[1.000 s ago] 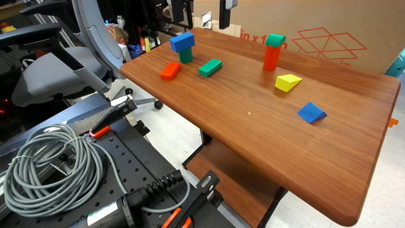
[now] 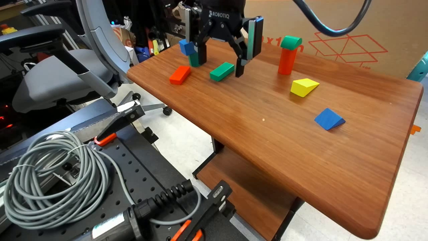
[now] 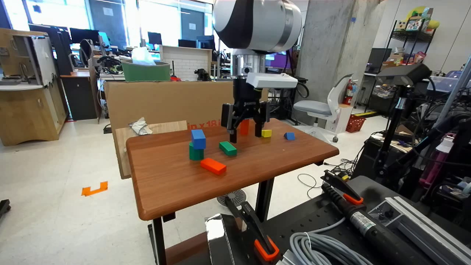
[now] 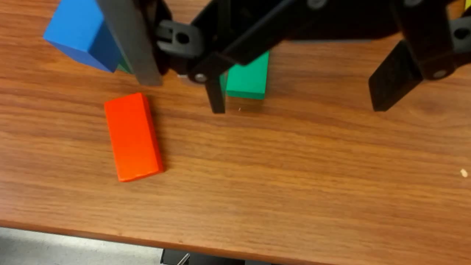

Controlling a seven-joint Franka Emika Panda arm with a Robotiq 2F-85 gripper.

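My gripper stands open above the table, its fingers wide apart and nothing between them. Close below it lies a flat green block, partly hidden behind one finger in the wrist view. A red-orange block rests flat nearer the table edge, clear of the fingers. A blue block sits on top of a green cylinder, to the left of the gripper in exterior view 2. On the far side an orange cylinder stands upright with a green half-round piece on it.
A yellow wedge and a blue triangular block lie on the right of the table in exterior view 1. Cardboard stands behind the table. The table's front middle is bare.
My gripper has come down from the top of the view to just above the flat green block, now covering part of the blue block. The blocks have not visibly moved.
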